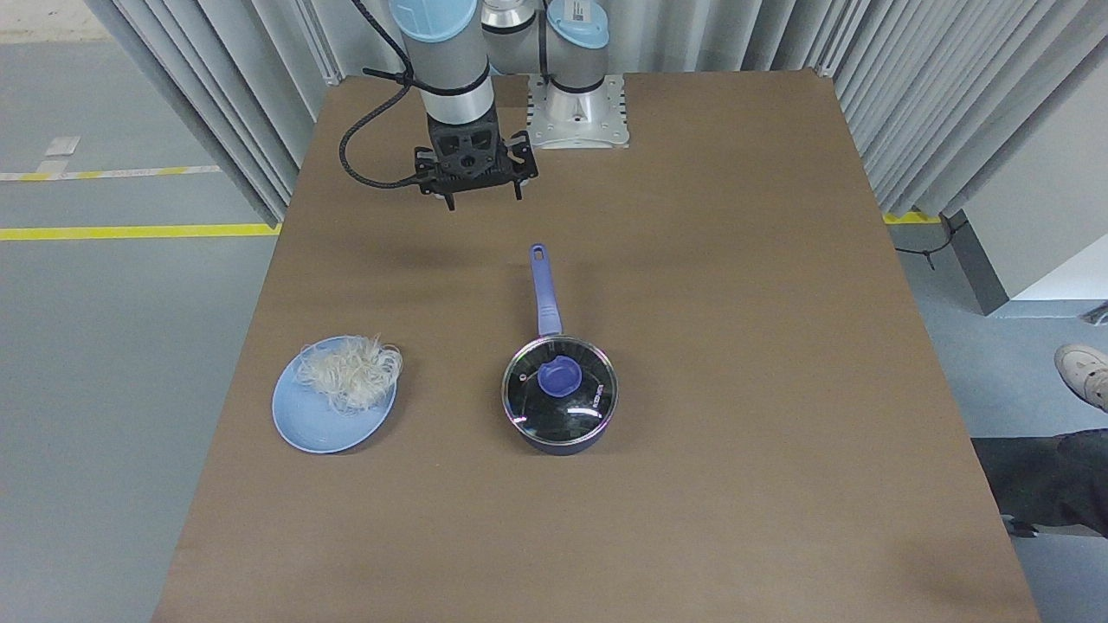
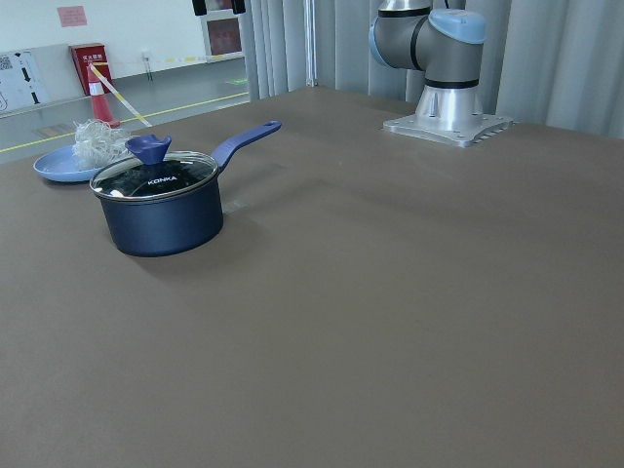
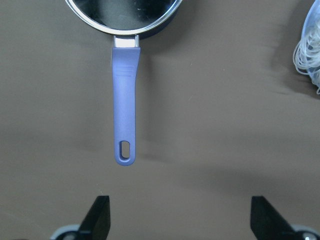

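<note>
My gripper (image 1: 484, 197) hangs above the table's back part, behind the pot; in the wrist view its two black fingers stand wide apart with nothing between them (image 3: 180, 220). A dark blue saucepan (image 2: 166, 224) with glass lid and blue knob (image 1: 558, 375) sits mid-table, its blue handle (image 1: 546, 291) toward the robot, below and ahead of the fingers in the wrist view. A light blue plate (image 1: 317, 420) holding a tangle of white noodle-like strands (image 1: 353, 369) lies to the pot's left in the front view.
The brown table (image 1: 748, 467) is otherwise clear around the pot. The robot's base (image 1: 576, 125) is at the back edge, with curtains behind it. A person's shoe and leg show on the floor at the right.
</note>
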